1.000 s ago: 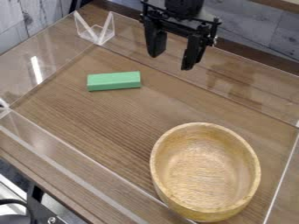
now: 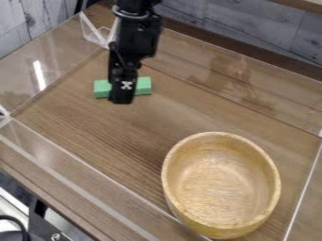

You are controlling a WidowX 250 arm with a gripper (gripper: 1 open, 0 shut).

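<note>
My black gripper [image 2: 123, 81] hangs at the upper left of the view, over a green block [image 2: 141, 86] that lies on the wooden table [image 2: 151, 151]. Its fingers come down in front of the block and partly hide it; whether they touch it I cannot tell, nor how far apart they stand.
A large tan bowl [image 2: 220, 184] fills the lower right of the table. A clear plastic holder [image 2: 98, 30] stands at the back left. The middle and back right of the table are clear; dark cables lie beyond the lower left edge.
My gripper has moved down and to the left, from the upper middle to over the green block, and has turned.
</note>
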